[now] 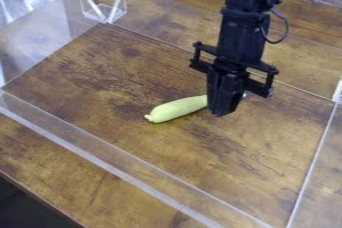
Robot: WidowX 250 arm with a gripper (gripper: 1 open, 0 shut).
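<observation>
A pale yellow-green elongated object [175, 110], like a vegetable, lies on the wooden surface [94, 82] left of centre. The black gripper [225, 100] hangs just right of it, over its right end, which it partly hides. Whether the fingers are open or shut, or touch the object, I cannot tell.
Clear plastic walls border the wooden area on several sides. A small white bracket [104, 6] stands at the back left. The left and front parts of the wood are clear.
</observation>
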